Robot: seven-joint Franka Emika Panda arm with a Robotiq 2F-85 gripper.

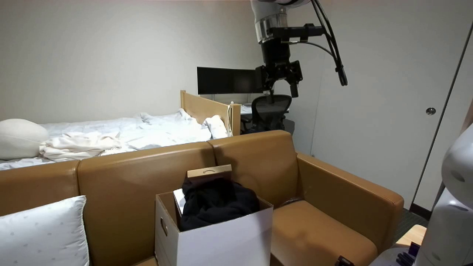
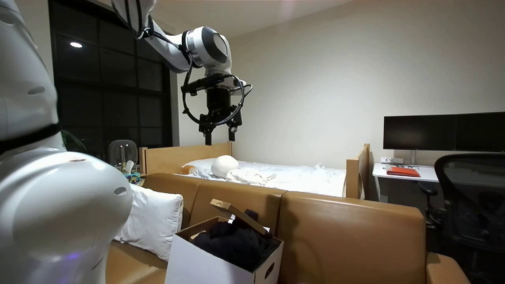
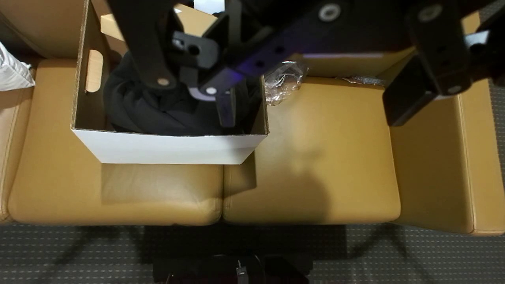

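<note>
High above the sofa hangs my gripper (image 1: 282,95), pointing down. Its two fingers (image 2: 208,137) stand well apart, with only air between them. In the wrist view, one finger (image 3: 226,109) overlaps the box and the other lies far to the right, over the sofa arm. A white cardboard box (image 1: 226,239) with an open top sits on the sofa seat. Bunched black cloth (image 1: 221,201) fills much of it and rises above the rim. A brown carton (image 1: 209,171) sticks up at the box's back, beside something white.
The brown sofa (image 1: 319,230) has a bare seat right of the box, with crumpled clear plastic (image 3: 284,80) near its backrest. A white pillow (image 1: 44,232) leans at the left. Behind are a bed (image 2: 303,177) and an office chair (image 2: 473,198).
</note>
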